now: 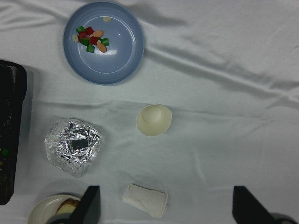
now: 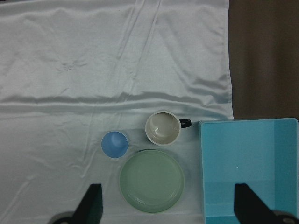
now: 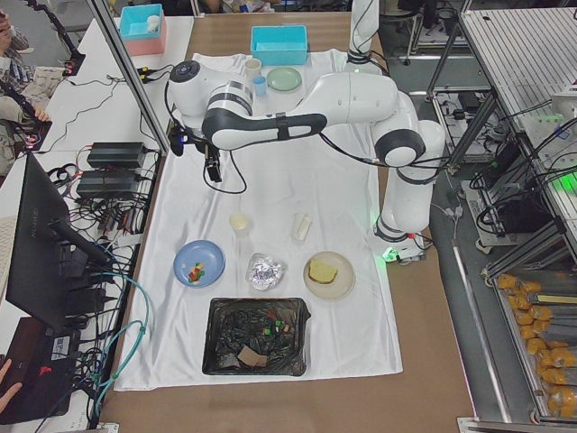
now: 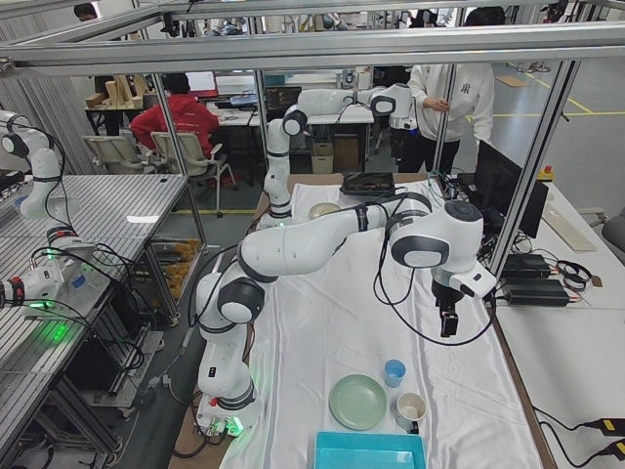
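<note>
My left gripper hangs open over the cloth, above a cream cup [image 1: 159, 123], a crumpled foil piece [image 1: 63, 144], a white packet [image 1: 142, 198], a blue plate [image 1: 126, 56] with small food pieces and a beige plate [image 1: 43, 210] with a bread slice. My right gripper also stands open, above a green plate [image 2: 152, 182], a blue cup [image 2: 114, 143], a mug [image 2: 159, 128] with a dark handle and a turquoise bin [image 2: 238, 154]. Nothing is between either gripper's fingers.
A black bin [image 3: 239, 334] lined with plastic, holding scraps, stands at one end of the table [image 3: 180, 406]. The middle of the white cloth is mostly clear. Monitors and electronic boxes sit on the side desk, beside a metal frame post.
</note>
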